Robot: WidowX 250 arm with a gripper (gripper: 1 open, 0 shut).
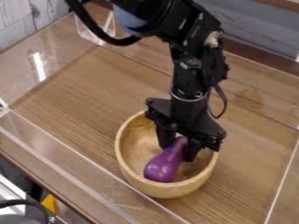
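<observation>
A purple eggplant-like object (165, 164) lies tilted inside a round tan bowl (132, 157) at the lower middle. My black gripper (181, 139) reaches down into the bowl, shut on the upper end of the purple object; its fingertips are partly hidden by the object and the gripper's own body.
The bowl stands on a wooden tabletop (73, 105) with clear panels along the left and right edges. The table is clear to the left of and behind the bowl. Black cables show at the lower left.
</observation>
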